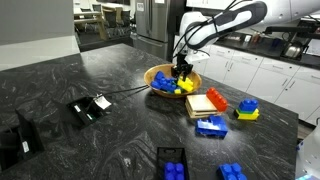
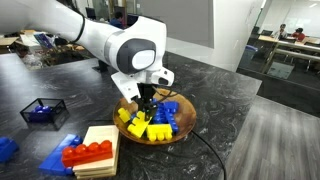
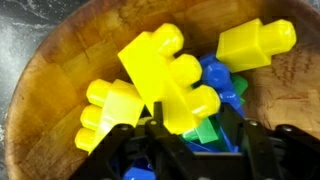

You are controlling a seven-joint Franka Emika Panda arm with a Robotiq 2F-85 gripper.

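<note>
A round wooden bowl holds several yellow and blue toy bricks, and a little green shows among them in the wrist view. My gripper reaches down into the bowl, its fingers part open. One long yellow brick has its near end between the dark fingertips; whether they touch it cannot be told. To its left lies another yellow brick, and a third yellow brick rests toward the upper right. The blue bricks are partly hidden under the yellow ones and the gripper.
Beside the bowl stand a pale wooden block, a red brick and a blue brick. A blue-and-yellow stack is farther right. Black trays sit nearer the front. The dark counter left of the bowl is largely clear.
</note>
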